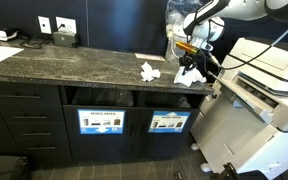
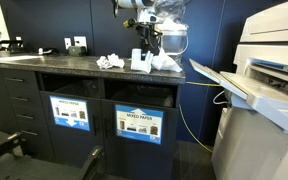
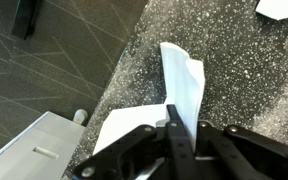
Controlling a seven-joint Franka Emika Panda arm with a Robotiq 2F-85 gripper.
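My gripper is shut on a white sheet of paper [image 3: 184,82], which stands up between its fingers above the speckled counter in the wrist view. In exterior view 2 the paper [image 2: 141,62] hangs under the gripper [image 2: 147,44] near the counter's right end. Whether its lower edge touches the counter is unclear. Exterior view 1 has the same paper [image 1: 190,76] below the arm at the right end.
A crumpled white paper [image 2: 111,61] rests on the counter to the left, with another white piece [image 2: 166,62] to the right. Below are openings with mixed-paper signs [image 1: 102,121]. A white printer [image 1: 269,75] stands at right. The left counter is mostly clear.
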